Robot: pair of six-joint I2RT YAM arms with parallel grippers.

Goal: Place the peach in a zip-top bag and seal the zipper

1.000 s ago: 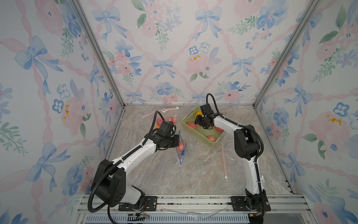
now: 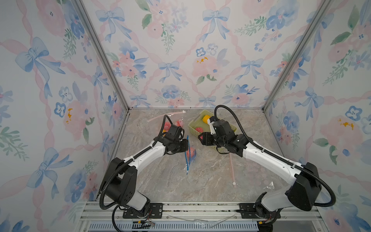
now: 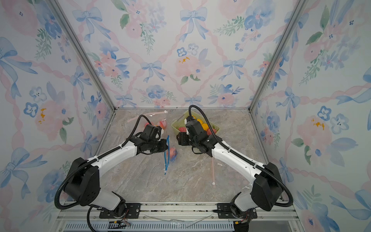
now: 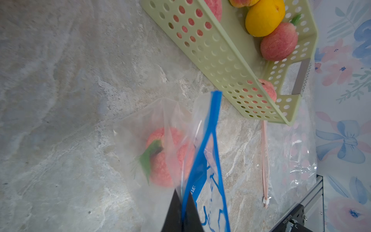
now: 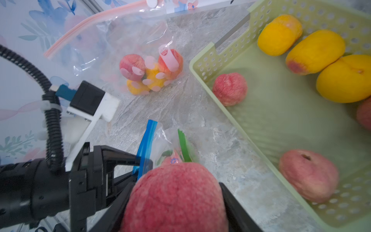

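Note:
Clear plastic with a blue zipper edge (image 4: 204,154) forms the zip top bag (image 4: 133,125); one peach (image 4: 160,170) with a green leaf sits inside. My left gripper is shut on the bag's zipper edge, also seen in the right wrist view by the blue strip (image 5: 146,143). Its mouth shows a gap between two blue strips. Another peach (image 5: 175,193), rosy and round, fills the fingers of my right gripper (image 2: 204,139), shut on it. That gripper is between the basket and the bag, with the bag just beyond the peach in the right wrist view.
A pale green basket (image 5: 239,127) of peaches and yellow fruit (image 5: 315,52) stands behind and right of the bag. At back left lies a filled pink-zip bag (image 5: 112,42); another pink zipper (image 2: 232,170) lies at right. Front table is clear.
My right gripper has come away from over the basket, forward and left toward the bag, its arm swinging out to the right. The left gripper has stayed nearly still at the bag.

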